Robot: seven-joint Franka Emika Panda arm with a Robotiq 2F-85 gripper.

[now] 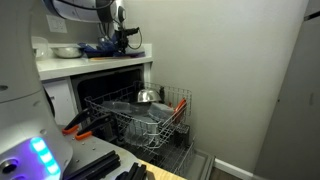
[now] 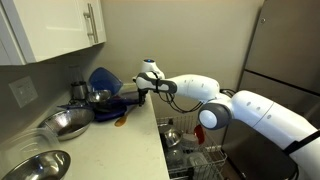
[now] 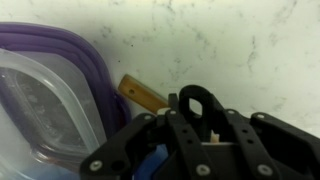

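Note:
My gripper [image 2: 140, 97] is low over the far end of the white counter, pointing down. Its black fingers [image 3: 197, 104] stand close together in the wrist view; how wide the gap is cannot be told. Just left of them a wooden handle [image 3: 142, 94] lies at a slant, partly covered by the gripper body. Probably the same utensil shows as a brown spoon-like end [image 2: 122, 121] on the counter. A clear plastic container [image 3: 50, 105] and a purple-blue rim [image 3: 88, 58] fill the left side of the wrist view.
Metal bowls [image 2: 68, 121] stand along the wall, with a blue plate [image 2: 103, 79] leaning behind. Beside the counter, the pulled-out dishwasher rack [image 1: 130, 118] holds a metal bowl [image 1: 149, 96] and other items. The counter's near part [image 2: 110, 155] holds a metal bowl and a clear plastic container at its left.

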